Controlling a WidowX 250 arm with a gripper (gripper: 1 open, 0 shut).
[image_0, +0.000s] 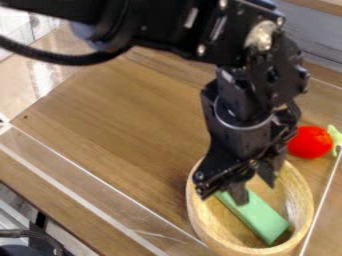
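A black gripper (234, 183) hangs over a round light wooden bowl (302, 192), its fingertips at the rim and inside, near the upper end of a long green block (261, 222) lying in the bowl. The fingers look parted; whether anything is between them is hard to tell, as the gripper partly hides the block's upper end.
A red tomato-like object (309, 142) with a green piece sits behind the bowl on the right. The wooden table (107, 130) is clear to the left. A clear strip runs along its near left edge.
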